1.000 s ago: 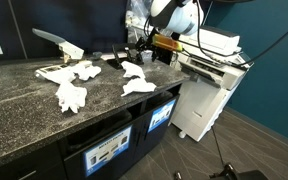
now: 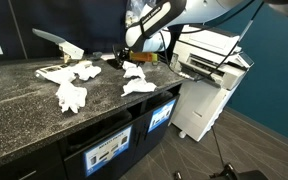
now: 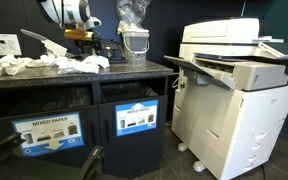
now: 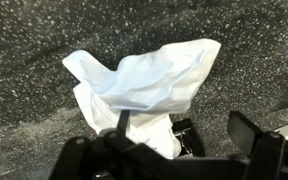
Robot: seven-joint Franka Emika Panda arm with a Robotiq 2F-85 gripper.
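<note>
A crumpled white paper [image 4: 149, 85] lies on the speckled dark counter in the wrist view. My gripper is open above it, its left finger [image 4: 123, 122] overlapping the paper's lower part in the picture and its right finger [image 4: 240, 127] over bare counter. Nothing is held. In exterior view 1 the arm reaches in from the upper right, with the gripper [image 2: 125, 53] low over the back of the counter. Several more crumpled papers lie around, among them one near the front edge [image 2: 139, 87] and one farther left [image 2: 72, 97].
Open cabinet slots [image 3: 134, 90] with mixed-paper labels [image 3: 136, 117] sit under the counter [image 2: 24, 120]. A large white printer [image 3: 229, 95] stands to the right, and a translucent bucket [image 3: 136, 41] at the back. Dark counter at front left is bare.
In exterior view 1 the arm and gripper have swung left, from near the printer to the area behind the papers. The papers look unmoved.
</note>
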